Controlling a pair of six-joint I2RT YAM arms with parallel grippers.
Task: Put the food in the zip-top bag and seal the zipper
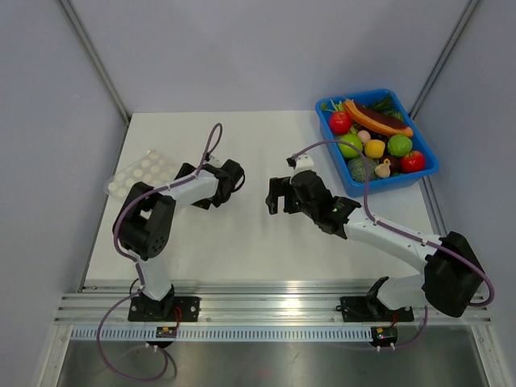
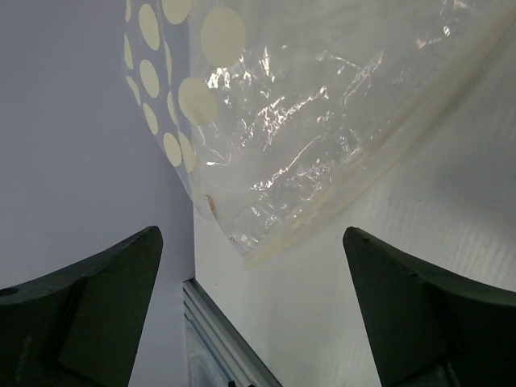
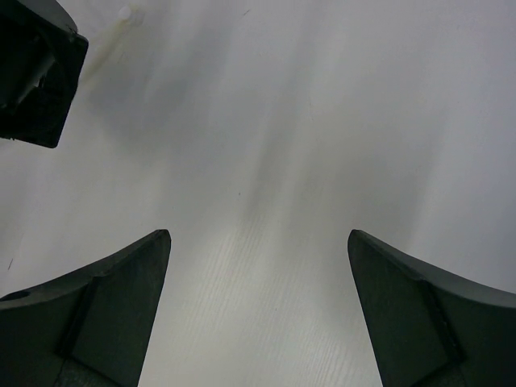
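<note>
A clear zip top bag [image 1: 143,173] with pale dots lies at the left of the white table, its right part hidden beneath the left arm. In the left wrist view, a pointed corner of the bag [image 2: 278,181] reaches toward my left gripper, which is open, with nothing held. My right gripper [image 1: 272,197] stands open over bare table near the middle; only the white surface shows between its fingers in the right wrist view. Food, including a red tomato [image 1: 340,122], a green apple [image 1: 350,146] and a yellow piece [image 1: 374,148], lies in the blue bin [image 1: 427,166].
The bin stands at the table's back right edge. A wide part of the white table [image 1: 242,250] is free in front and between the arms. Part of the left arm [image 3: 36,89] shows at the upper left of the right wrist view.
</note>
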